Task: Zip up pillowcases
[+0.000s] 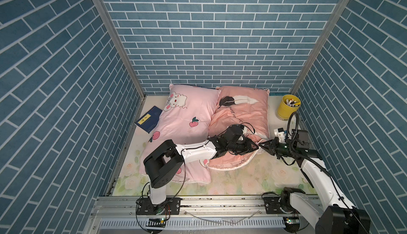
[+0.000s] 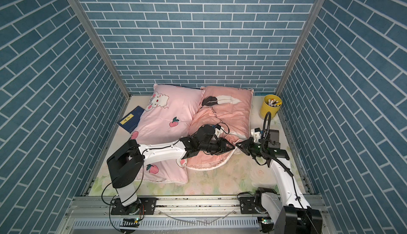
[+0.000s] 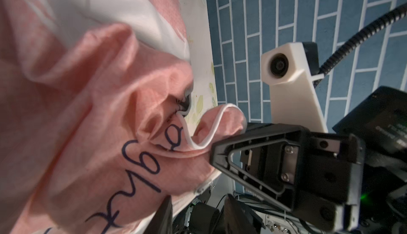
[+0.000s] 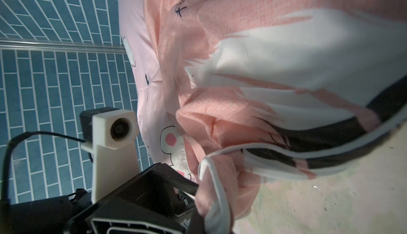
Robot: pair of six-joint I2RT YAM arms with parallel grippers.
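A salmon pillowcase [image 1: 241,108] with a pillow in it lies beside a pale pink one [image 1: 188,106]. Its open end, edged in white piping, is crumpled near the front right, where my right gripper [image 1: 262,145] is shut on the fabric's edge, seen bunched at its fingers in the right wrist view. My left gripper [image 1: 254,145] is just left of it, over the salmon case and close to the right gripper, its fingers part open, with no cloth seen between them in the left wrist view. I cannot make out the zip pull.
A yellow cup [image 1: 288,111] of markers stands at the back right, a dark blue booklet [image 1: 148,123] at the left. The table [image 1: 229,183] shows bare along the front. Brick-patterned walls close in three sides.
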